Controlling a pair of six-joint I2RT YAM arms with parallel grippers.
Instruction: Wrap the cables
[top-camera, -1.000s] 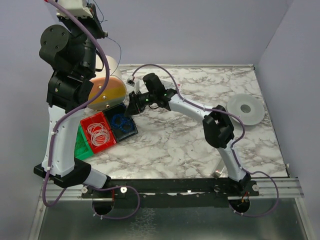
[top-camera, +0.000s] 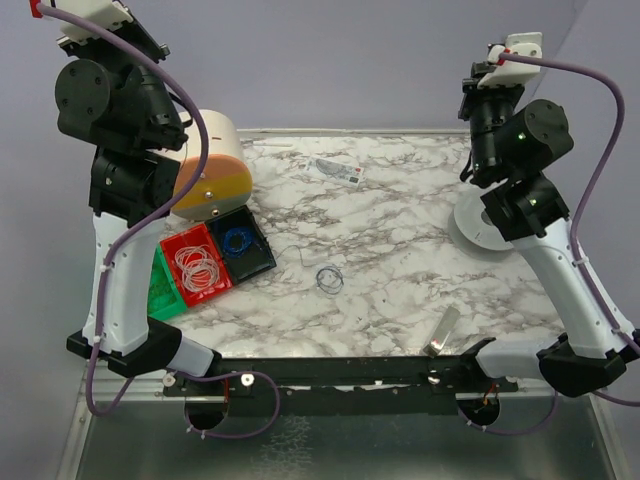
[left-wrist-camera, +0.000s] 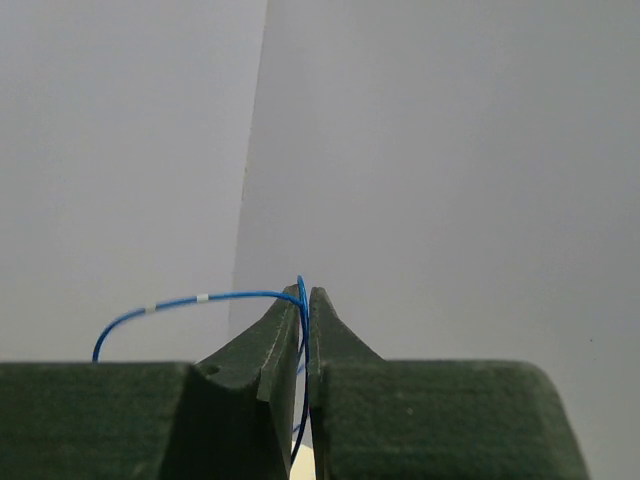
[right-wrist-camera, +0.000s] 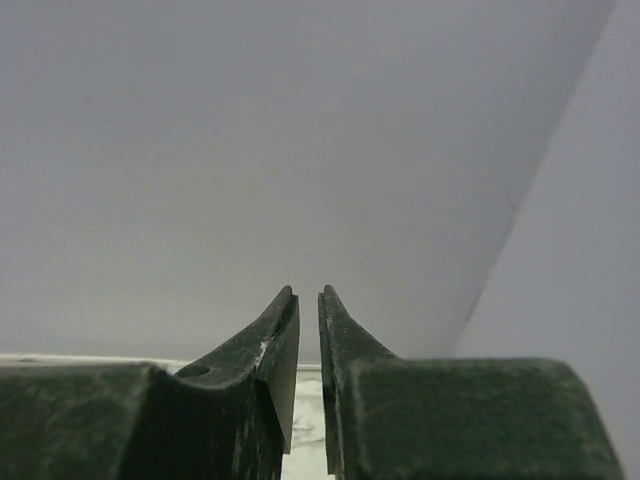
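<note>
A thin blue cable (left-wrist-camera: 240, 295) runs through the tips of my left gripper, which is shut on it. One stretch of it curves off to the left, and the other hangs down along the fingers. My right gripper is slightly open, with a narrow gap and nothing visible between its fingers. Both arms are raised at the back corners in the top view. A thin dark-blue coil (top-camera: 329, 279) lies on the marble table (top-camera: 390, 250); whether it joins the held cable is hard to tell. Another blue cable (top-camera: 238, 241) rests in the black bin (top-camera: 262, 262).
Pale cables (top-camera: 197, 268) lie in the red bin (top-camera: 215, 290), beside a green bin (top-camera: 162, 290). An orange-and-white container (top-camera: 225, 185) is behind them. A white disc (top-camera: 480, 225) sits at right, a flat strip (top-camera: 442, 328) at the front. The table's middle is mostly clear.
My right arm has swung from near the black bin to the back right. The left moved slightly left.
</note>
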